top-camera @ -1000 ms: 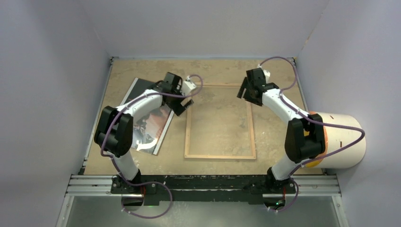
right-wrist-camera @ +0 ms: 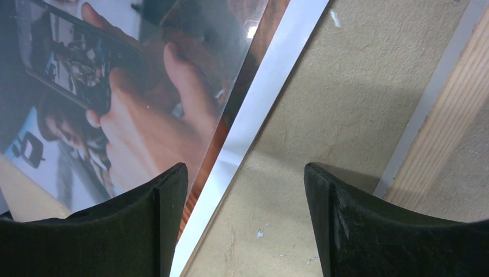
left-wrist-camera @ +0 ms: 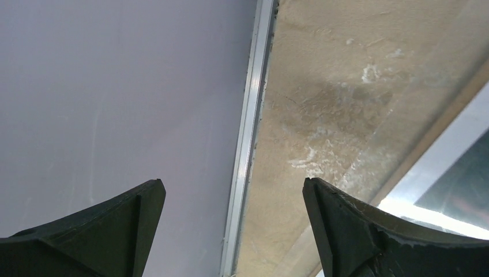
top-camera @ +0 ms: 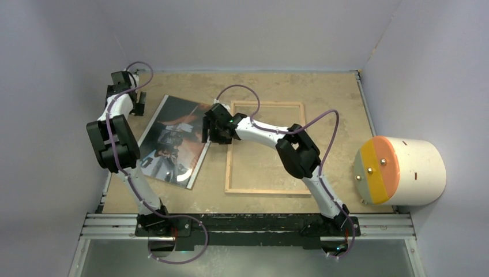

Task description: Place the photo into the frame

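Note:
The photo (top-camera: 173, 147), a dark print with white side borders showing hands and a phone, lies slantwise on the left of the board. To its right is an empty light-wood frame (top-camera: 271, 191), lying flat. Over the board's left edge, beyond the photo's left border, my left gripper is open with nothing between its fingers. My right gripper hangs open above the photo's right border (right-wrist-camera: 245, 124), one finger on each side of it in the right wrist view. Whether its fingertips touch anything cannot be told.
A white cylinder with orange and yellow bands (top-camera: 403, 170) stands at the right edge. A grey wall (left-wrist-camera: 127, 104) rises close beside the left gripper. Bare board (top-camera: 337, 115) shows right of the frame.
Both arms have swung left. My left gripper went from above the photo's right side to the left edge; my right gripper came from the frame's right side to the photo's right border.

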